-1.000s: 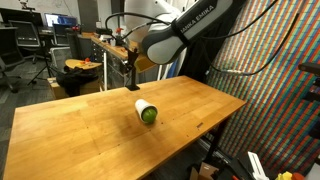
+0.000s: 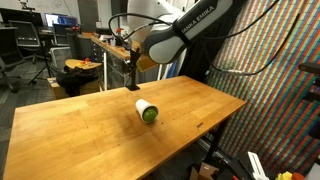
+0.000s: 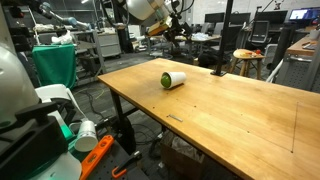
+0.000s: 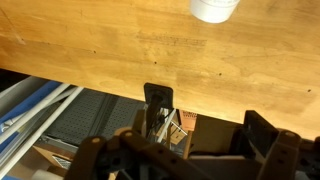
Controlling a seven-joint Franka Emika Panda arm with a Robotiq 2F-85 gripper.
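Note:
A white cylinder with a green end (image 2: pixel 147 111) lies on its side on the wooden table (image 2: pixel 90 130). In exterior view 2 the same white and green cylinder (image 3: pixel 174 79) shows its green end to the left. At the top edge of the wrist view, part of a white object (image 4: pixel 212 9) appears, cut off by the frame. My gripper is open, high above the table's edge, well apart from the cylinder. Nothing shows between its dark fingers. In both exterior views the fingertips are too small to make out clearly.
A black pole (image 3: pixel 226 40) rises from a base clamped at the table's edge; the wrist view shows that black base (image 4: pixel 158 95) below the gripper. Much of the tabletop around the cylinder is clear. Chairs and desks stand in the background.

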